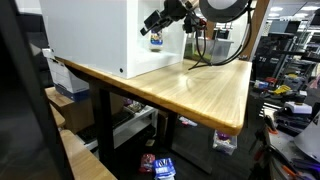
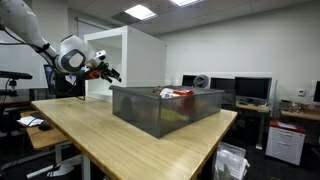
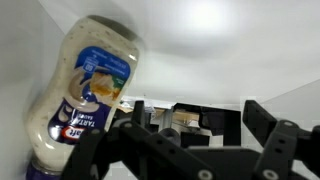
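A pale, rounded bottle (image 3: pixel 85 85) with a blue and red label fills the left side of the wrist view. In exterior view 1 this bottle (image 1: pixel 156 40) stands by the inner side of a white box-like shelf (image 1: pixel 95 35), just below the gripper (image 1: pixel 156 21). The fingers are apart in the wrist view, with only bare white surface and a dark gap between the fingers; the bottle lies outside them, beyond the left finger. From the other side, the gripper (image 2: pixel 112 66) hangs at the open shelf, and the bottle cannot be made out there.
On the wooden table (image 2: pixel 95 128) a long grey bin (image 2: pixel 160 112) holds several items, some red and white. Much of the tabletop (image 1: pixel 190 90) near the shelf is clear. Boxes (image 1: pixel 164 168) lie on the floor below.
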